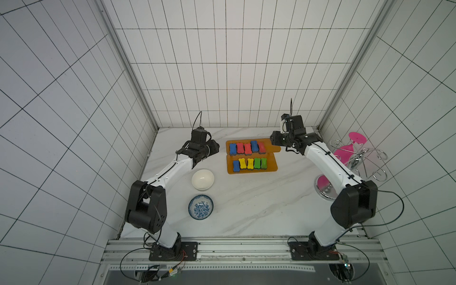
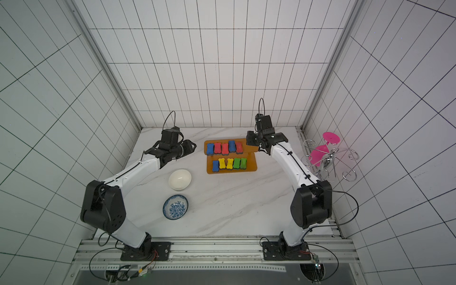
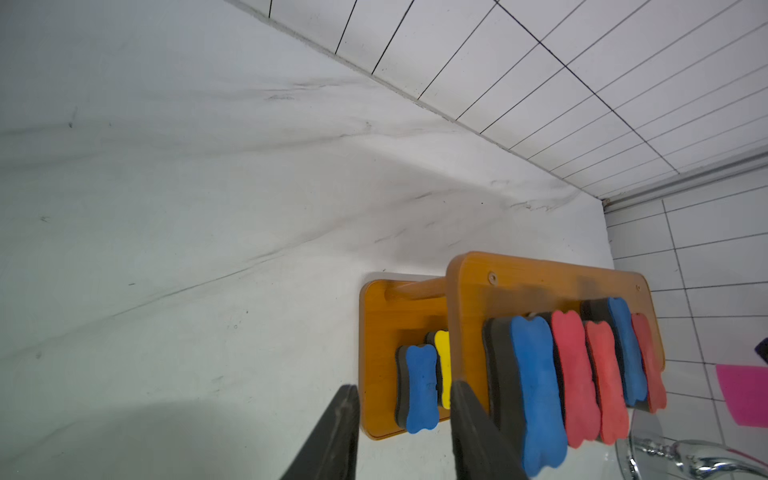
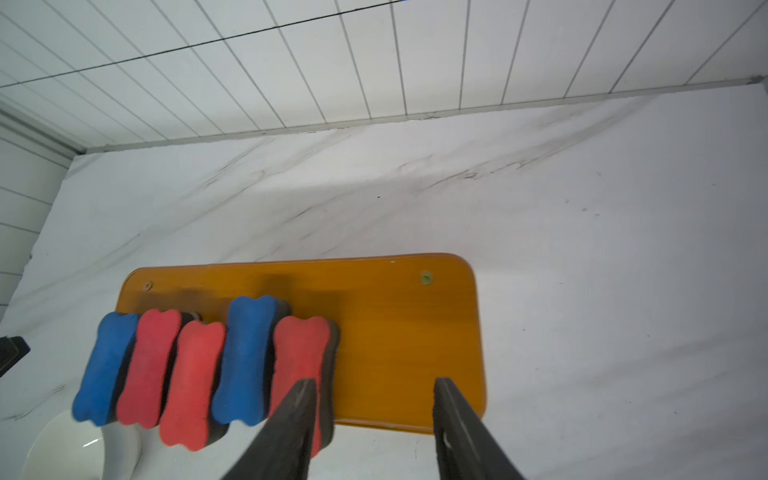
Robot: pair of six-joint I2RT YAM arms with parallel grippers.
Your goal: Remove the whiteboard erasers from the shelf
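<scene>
An orange two-level shelf (image 1: 271, 163) holds a top row of blue and red erasers (image 1: 247, 148) and a lower row of blue, yellow and green erasers (image 1: 250, 163). My left gripper is open and empty, left of the shelf; the leftmost blue eraser (image 3: 542, 392) is just right of its fingers in the left wrist view. My right gripper is open and empty above the right end of the top level, near the rightmost red eraser (image 4: 296, 352).
A white bowl (image 1: 202, 178) and blue patterned bowl (image 1: 200, 207) lie front left. A metal stand with pink pieces (image 1: 351, 156) stands at the right. The front middle of the marble table (image 1: 256, 204) is clear.
</scene>
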